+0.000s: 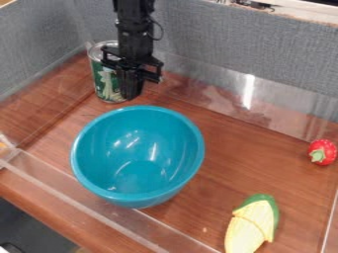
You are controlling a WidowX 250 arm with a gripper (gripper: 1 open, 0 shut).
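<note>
The black gripper (132,69) hangs at the upper left, in front of and right beside a green-labelled can (106,82) that stands upright near the back corner, partly hidden by it. The gripper looks shut, and no object shows between its fingers. A teal bowl (137,158), empty, stands in the front middle of the wooden surface.
A toy corn (250,225) lies at the front right. A red strawberry (321,151) lies at the right. Grey padded walls (238,59) bound the back and left, with clear strips along the edges. The wood between bowl and strawberry is clear.
</note>
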